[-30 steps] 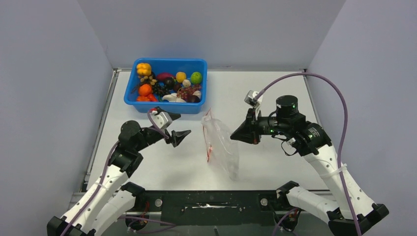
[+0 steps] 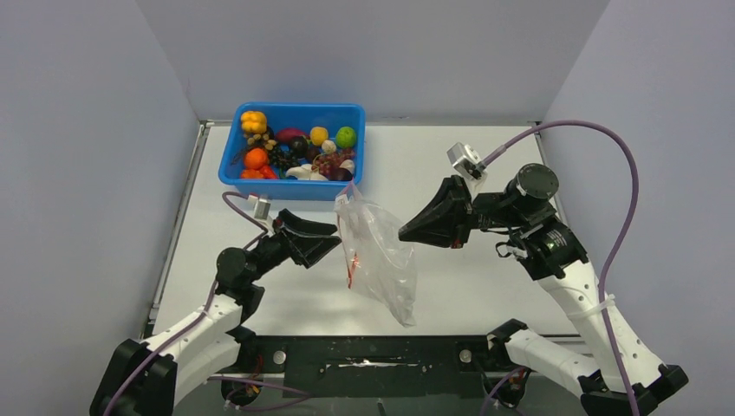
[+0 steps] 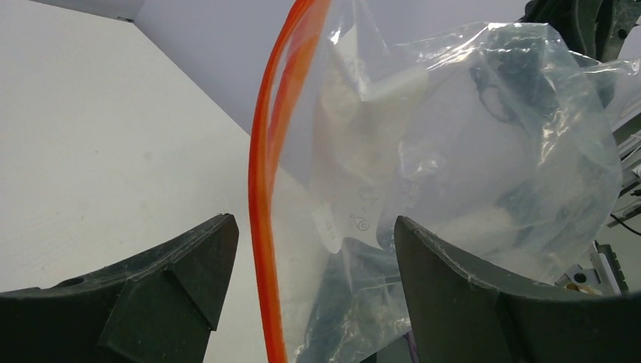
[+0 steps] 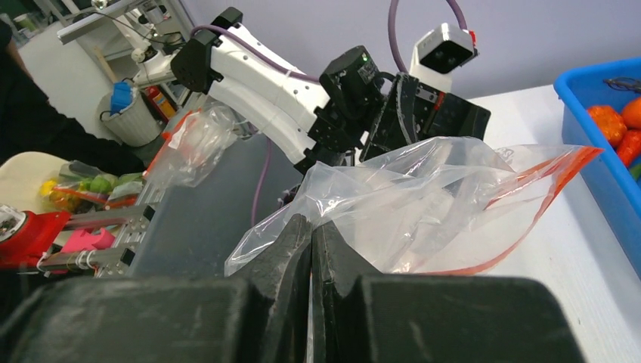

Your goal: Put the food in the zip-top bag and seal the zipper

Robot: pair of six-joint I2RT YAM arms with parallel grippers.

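Observation:
A clear zip top bag [image 2: 379, 251] with an orange-red zipper edge hangs between the two arms in the top view, and no food shows inside it. My right gripper is shut on the bag's side, the film pinched between its fingertips. On the other side, my left gripper [image 2: 339, 235] stands open near the bag's mouth. In the left wrist view, the orange zipper strip [image 3: 261, 189] runs upright in the gap between the open fingers. Toy food [image 2: 299, 156] lies in the blue bin at the back left.
The blue bin [image 2: 286, 193] holds several pieces of fruit and vegetables behind the left arm. White table [image 2: 468, 295] is bare around the bag. Grey walls [image 2: 373, 61] close off the back and sides.
The left gripper has turned and moved right, up to the bag's zipper edge. The bag's mouth has shifted left, while the right gripper has moved well up with its arm tilting.

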